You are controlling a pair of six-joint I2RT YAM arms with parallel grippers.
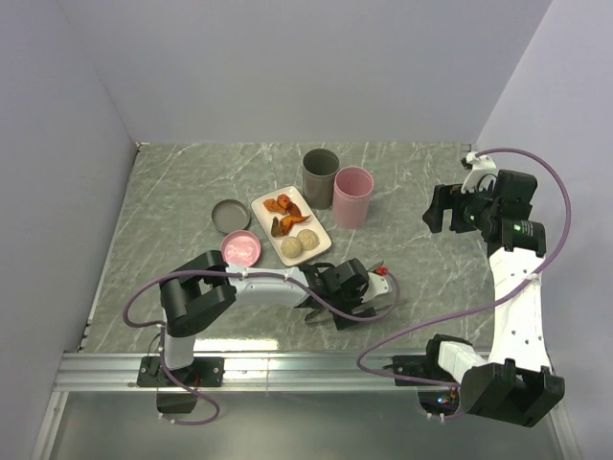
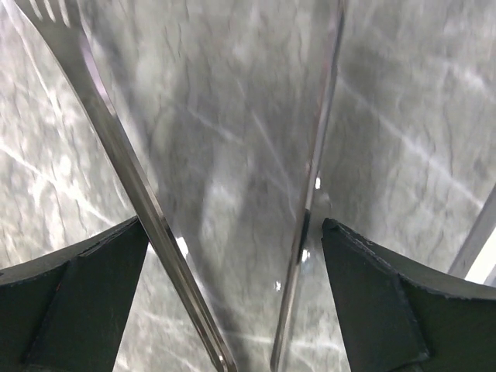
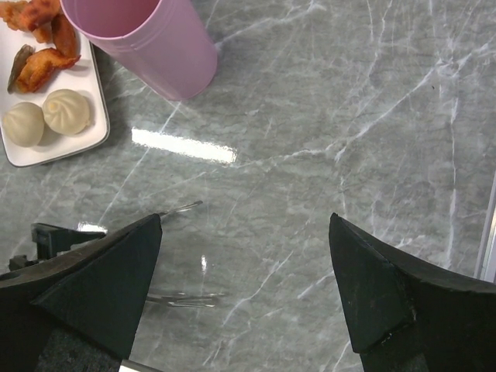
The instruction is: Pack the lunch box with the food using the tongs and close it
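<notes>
My left gripper is low over the front-centre table. In the left wrist view it stands open around a pair of steel tongs with fork-like tips, lying on the marble. The table's metal rim shows at the right edge. My right gripper hangs open and empty over the right side. A white tray holds fried pieces and two buns. Left of it are a grey dish and a pink dish.
A dark grey cup and a pink cup stand behind the tray. The table is clear at the left and between the pink cup and my right arm.
</notes>
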